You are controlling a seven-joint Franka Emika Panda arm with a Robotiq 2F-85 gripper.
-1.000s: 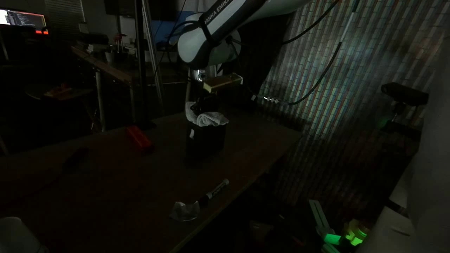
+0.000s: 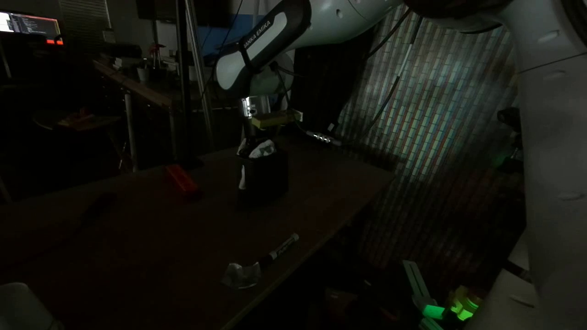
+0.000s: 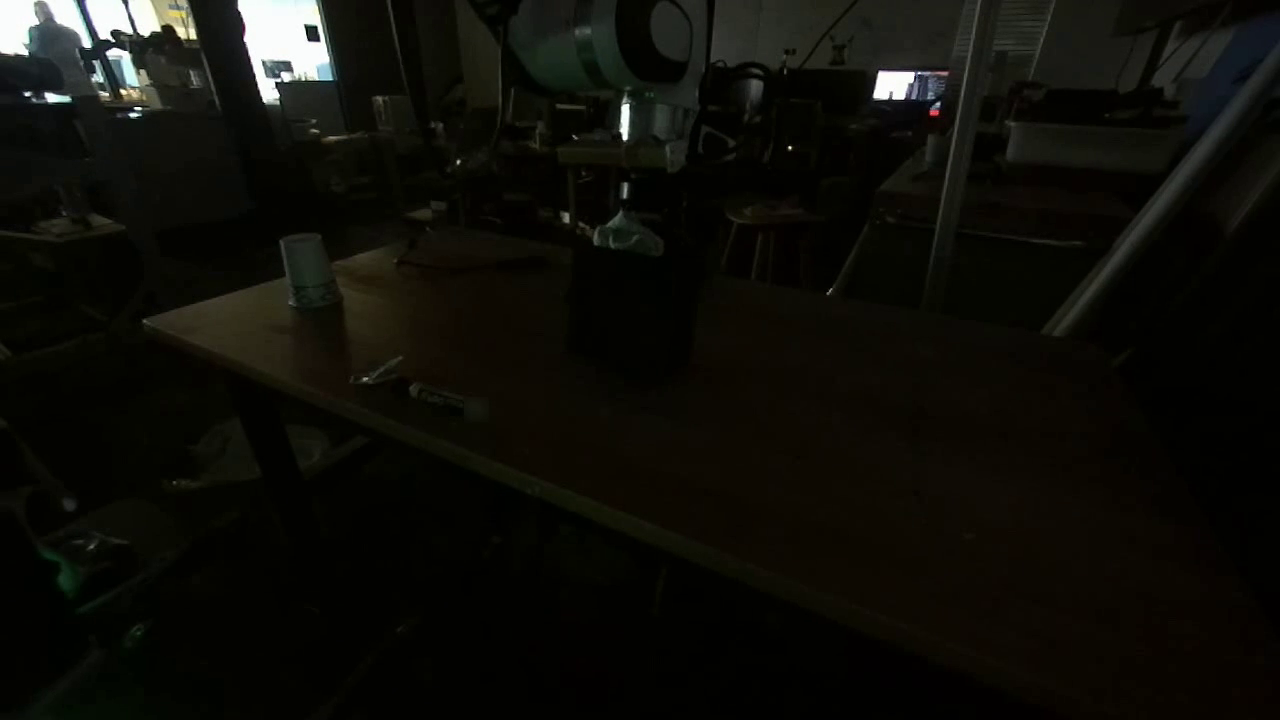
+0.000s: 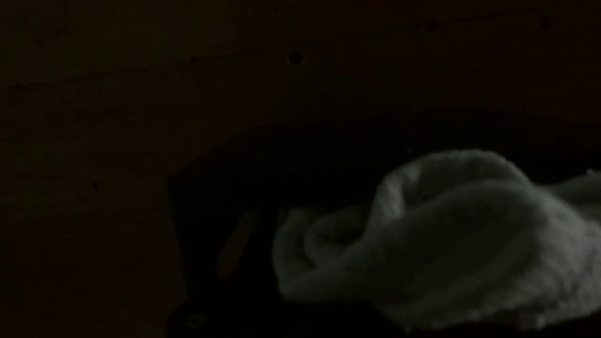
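Note:
A black box (image 2: 265, 175) stands on the table, a bunched white cloth (image 2: 263, 149) showing at its open top. A pale strip of the cloth also shows at the box's left side in exterior view 1. My gripper (image 2: 248, 146) points down at the left part of the opening, shut with the cloth at its fingers; the exact contact is lost in the dark. In the wrist view the folded cloth (image 4: 467, 242) fills the lower right, inside the dark box rim. From exterior view 2, the cloth (image 3: 629, 234) pokes up above the box (image 3: 633, 306) under my wrist.
A red block (image 2: 182, 180) lies left of the box in exterior view 1. Near the table edge are a marker (image 2: 283, 245) and a crumpled clear wrapper (image 2: 242, 275). An upturned pale cup (image 3: 308, 270) stands at a table corner.
In exterior view 1 my arm and gripper have shifted left, and the box sits slightly further left. The cloth, earlier spread across the top of the box, now bunches within the opening.

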